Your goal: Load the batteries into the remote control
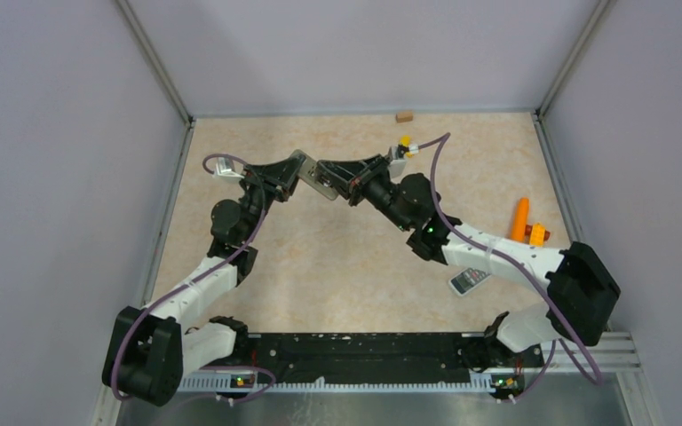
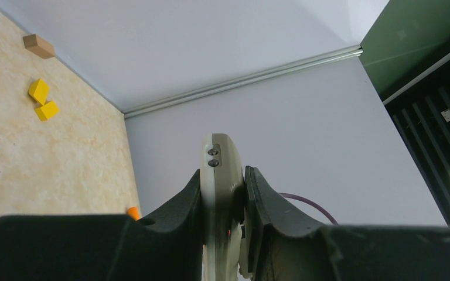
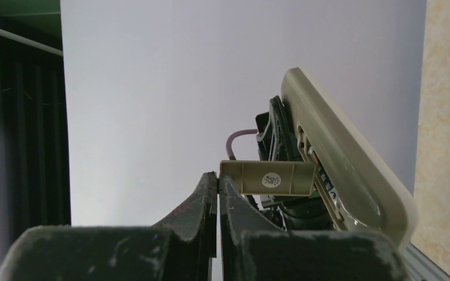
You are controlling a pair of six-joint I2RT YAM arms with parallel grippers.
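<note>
A beige remote control (image 1: 327, 187) hangs above the table with my left gripper shut on it. In the right wrist view the remote (image 3: 345, 158) is tilted, its battery side facing the right arm. Dark, cylinder-like shapes, perhaps batteries (image 3: 322, 174), show partly in its compartment. A flat beige cover (image 3: 269, 178) with a round mark juts from that opening. My right gripper is shut at the cover's outer end, overlapping it in the view; nothing shows between its fingers. Whether they touch the cover, I cannot tell.
A grey keypad device (image 1: 470, 281) lies at the front right. An orange tool (image 1: 520, 219) rests near the right wall. At the back are wooden blocks (image 2: 38, 46) and yellow blocks (image 2: 47, 110). The table's middle is clear.
</note>
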